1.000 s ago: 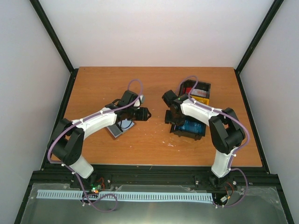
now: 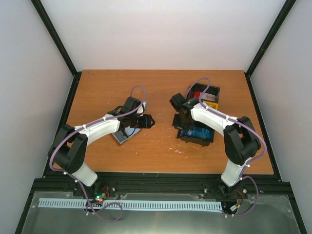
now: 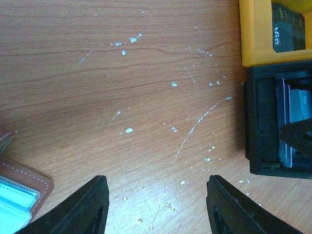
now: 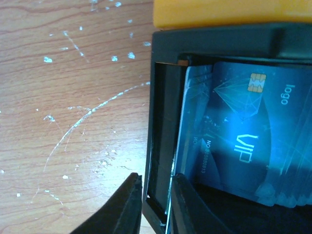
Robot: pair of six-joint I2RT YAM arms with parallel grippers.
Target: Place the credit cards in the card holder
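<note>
In the right wrist view, blue credit cards (image 4: 243,131) stand in a black tray (image 4: 214,44); one leans upright along its left wall. My right gripper is at that wall, its fingers apart on either side near that card's edge. The tray also shows in the left wrist view (image 3: 261,163). My left gripper is open over bare wood, nothing between its fingers. The brown card holder (image 3: 34,180), with clear sleeves, lies at the left of that view; in the top view it is partly hidden under the left arm.
A yellow tray (image 3: 253,34) with dark cards adjoins the black one. In the top view, more compartments with red cards (image 2: 197,95) lie toward the back right. The middle of the table (image 2: 161,146) and the back left are clear.
Over the last second my left gripper has shifted slightly left and toward the front. The right arm has moved slightly, its gripper staying over the black tray.
</note>
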